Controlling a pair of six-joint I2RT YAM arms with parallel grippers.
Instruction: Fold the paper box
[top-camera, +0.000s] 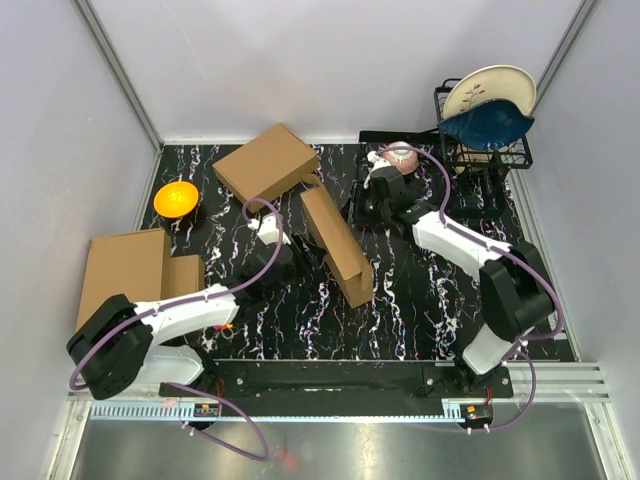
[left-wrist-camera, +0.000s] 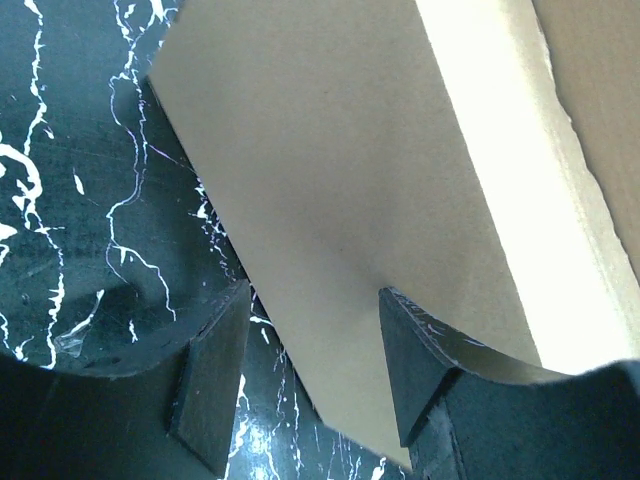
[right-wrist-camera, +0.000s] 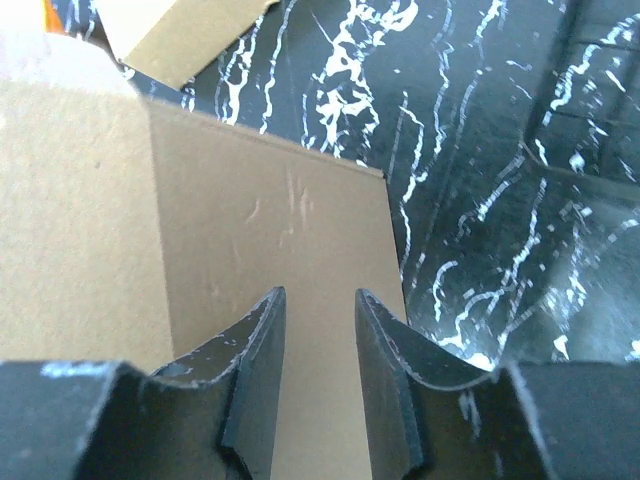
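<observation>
A brown cardboard box (top-camera: 333, 234) stands on its narrow side in the middle of the dark table, slanting from upper left to lower right, with a flap (top-camera: 358, 290) sticking out at its near end. Left of it is my left gripper (top-camera: 308, 255), fingers parted; in the left wrist view the box's broad face (left-wrist-camera: 330, 180) fills the space beyond them. On the right side, near the far end, my right gripper (top-camera: 354, 205) is part open. Between its fingers only the box's side panel (right-wrist-camera: 270, 230) shows behind, and I see no grip on it.
Another flat box (top-camera: 265, 162) lies at the back, and larger boxes (top-camera: 125, 275) stand at the left. A yellow bowl (top-camera: 176, 199), a patterned bowl (top-camera: 400, 158) and a dish rack (top-camera: 485, 155) sit around the rear. The front middle of the table is clear.
</observation>
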